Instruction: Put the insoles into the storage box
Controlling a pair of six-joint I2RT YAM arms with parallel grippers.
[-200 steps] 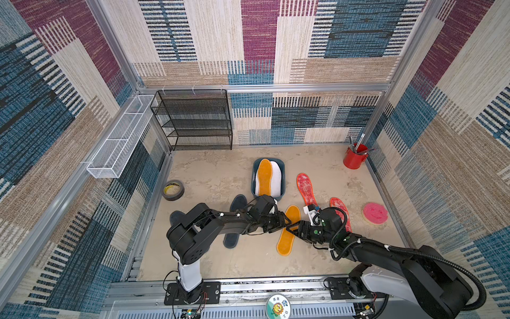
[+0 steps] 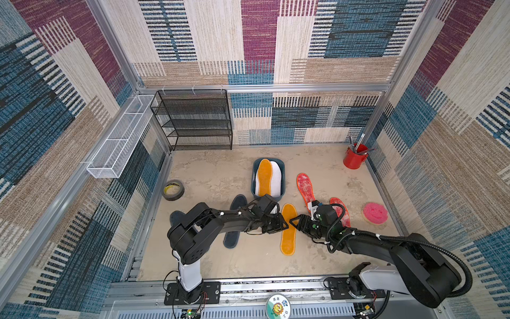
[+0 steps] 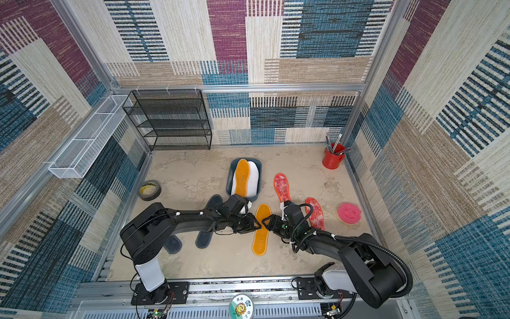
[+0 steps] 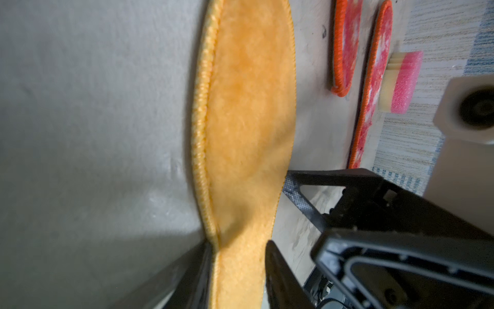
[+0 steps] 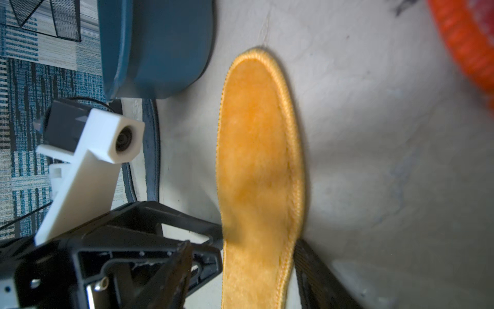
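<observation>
An orange insole lies on the table between my grippers. My left gripper is over it, fingers apart, one at each long edge. From the right, my right gripper straddles the same insole with open fingers, one fingertip at its edge. The blue storage box holds an orange insole and a white one. Two dark insoles lie at the left, one partly hidden by the left arm. Two red insoles lie right of the box.
A pink sponge sits at the right, a red cup of utensils at the back right. A tape roll lies at the left. A black wire rack stands at the back left. The front middle table is mostly clear.
The front orange insole has straightened and shifted slightly right at its near end. My right gripper has moved a little since about a second ago; the left moved slightly.
</observation>
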